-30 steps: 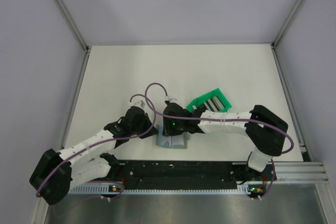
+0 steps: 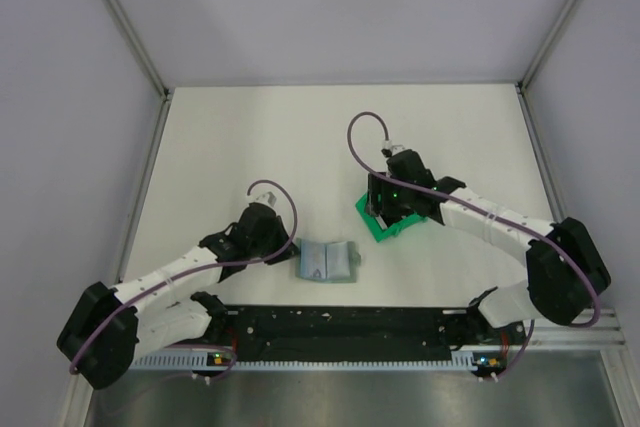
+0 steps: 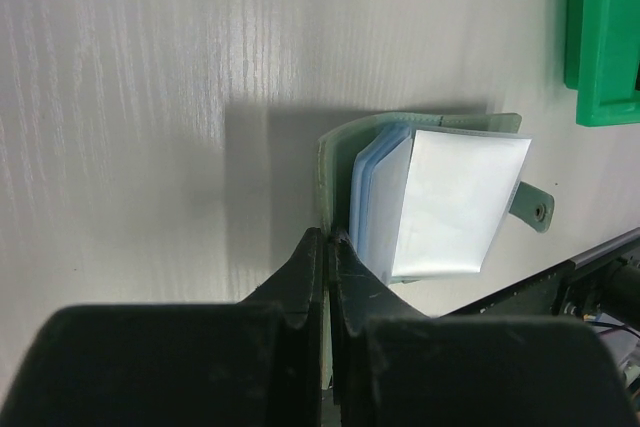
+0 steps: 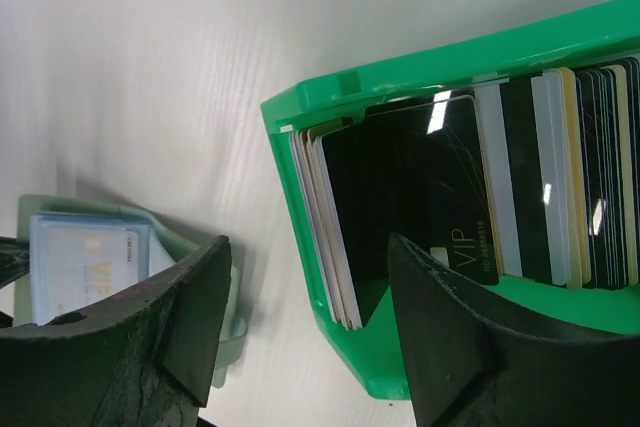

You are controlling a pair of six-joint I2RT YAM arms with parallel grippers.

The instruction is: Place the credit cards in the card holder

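Note:
The card holder (image 2: 325,261) lies on the table, white and blue cards in its pockets, one marked VIP in the right wrist view. My left gripper is shut at the holder's edge; whether the edge is between the fingertips is unclear. A green tray (image 4: 400,62) holds a row of cards, including black VIP cards (image 4: 400,187) and striped ones (image 4: 545,177). My right gripper stands open over the tray's near end, nothing between its fingers.
The white tabletop (image 2: 240,137) is clear behind and left of the holder. A dark edge (image 2: 340,332) runs along the front.
My right gripper has moved from over the holder up and to the right, to over the green tray. The left arm has stayed in place.

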